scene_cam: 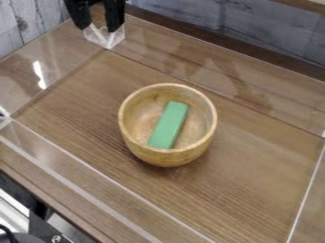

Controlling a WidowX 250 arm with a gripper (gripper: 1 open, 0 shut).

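Observation:
A round wooden bowl (202, 127) sits on the wooden table, right of center, with a green rectangular block (166, 125) lying inside it. My gripper (98, 18) is at the top left edge, dark and mostly out of frame, well away from the bowl; its fingers are too cropped to read clearly.
The wooden table (241, 199) is clear around the bowl. A pale object or patch (105, 36) shows just below the gripper at the top left. The table's edges show at left and right.

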